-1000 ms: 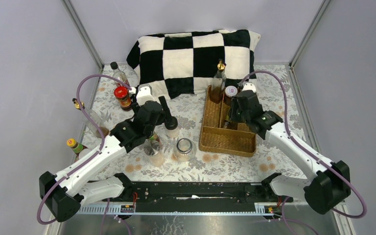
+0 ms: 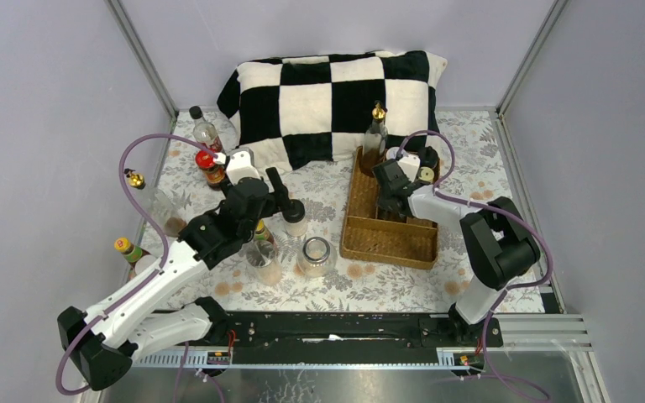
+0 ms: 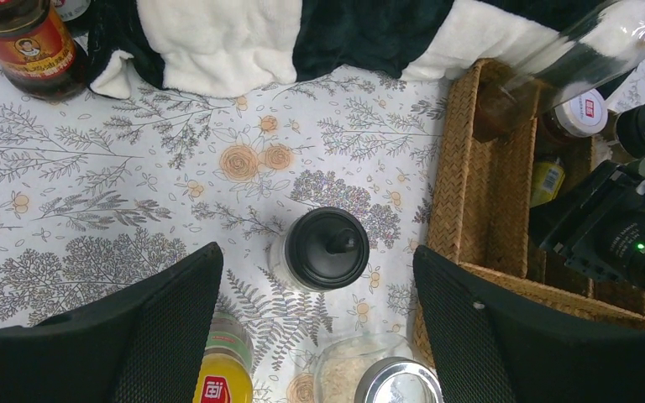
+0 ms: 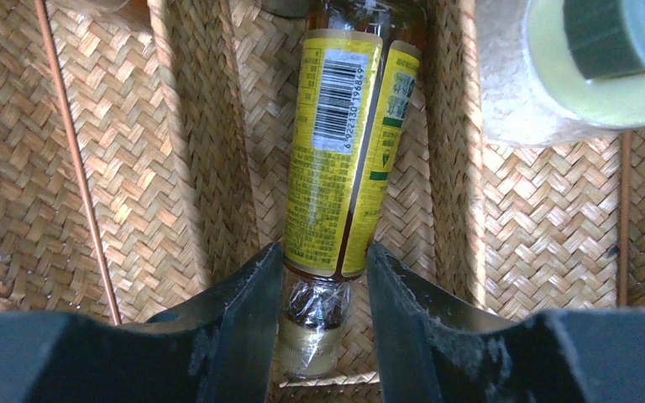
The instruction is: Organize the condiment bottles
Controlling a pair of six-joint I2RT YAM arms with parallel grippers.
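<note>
In the right wrist view a yellow-labelled bottle (image 4: 336, 159) lies lengthwise in a narrow compartment of the wicker basket (image 4: 470, 168), its pale cap (image 4: 311, 348) toward me. My right gripper is part open, a fingertip at either side of the bottle's lower end; whether they touch it I cannot tell. My left gripper is open and empty over the table. Between its fingers, lower down, shows a black-capped jar (image 3: 326, 249). A yellow-capped bottle (image 3: 225, 378) and a metal-lidded glass jar (image 3: 399, 382) stand nearer the front.
Inside the basket an oil bottle with gold spout (image 2: 375, 138) stands at the back left. The front compartment (image 2: 390, 241) is empty. At the table's left are a red-lidded jar (image 2: 210, 168), a dark-capped bottle (image 2: 205, 130) and a gold-spouted bottle (image 2: 164, 210). A checkered cushion (image 2: 336, 105) lies behind.
My right arm has swung left over the basket, its gripper now covering the lying bottle from above. The left arm has shifted only slightly to the left. The bottles on the table stay put.
</note>
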